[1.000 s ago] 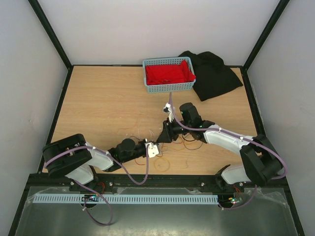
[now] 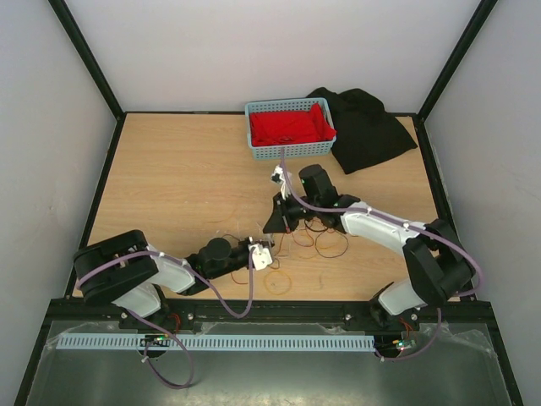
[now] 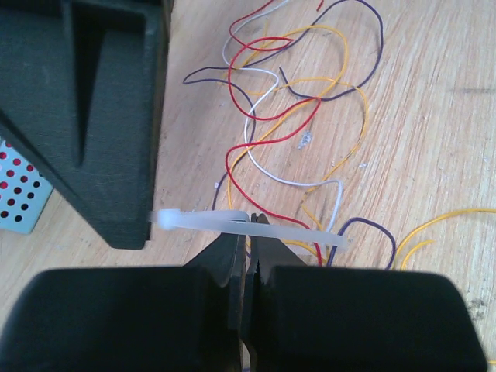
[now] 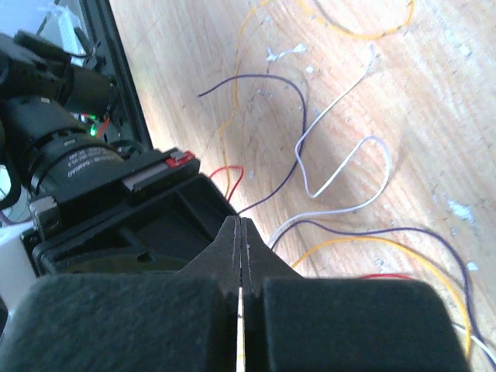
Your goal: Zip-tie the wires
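A white zip tie [image 3: 287, 232] lies across the tips of my left gripper, which is shut on it in the left wrist view. Beneath it, red, white, yellow and purple wires [image 3: 271, 116] lie loose and tangled on the wooden table. My right gripper is shut, with one end of the zip tie between its fingertips; it hangs just above and beside the left one. In the top view both grippers [image 2: 275, 227] meet near the front middle of the table.
A blue basket [image 2: 292, 150] with red cloth stands at the back, beside a black cloth [image 2: 372, 131]. The left and back-left parts of the table are clear.
My right arm has moved slightly toward the back and left of the table. The left arm has barely moved.
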